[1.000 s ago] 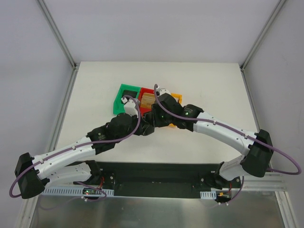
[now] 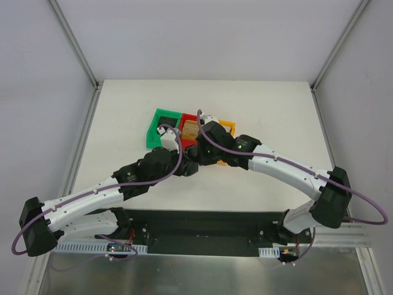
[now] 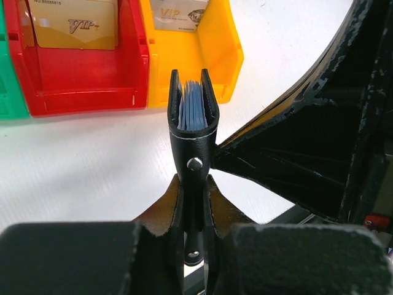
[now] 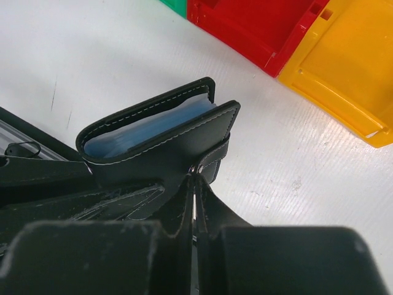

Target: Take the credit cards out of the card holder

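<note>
The black card holder (image 3: 194, 147) hangs upright in my left gripper, which is shut on it; its mouth shows clear blue-tinted sleeves (image 4: 150, 123) on top. My right gripper is shut at the holder's side strap, its tips touching there; whether anything thin is between them I cannot tell. In the top view both grippers meet in front of the bins, and the holder is mostly hidden by them.
A green bin (image 2: 153, 132), a red bin (image 3: 86, 80) with a gold VIP card (image 3: 73, 24) and a yellow bin (image 3: 215, 61) with a silver card stand behind. The white table is clear around them.
My right arm has shifted very slightly in the top view; otherwise little visibly differs.
</note>
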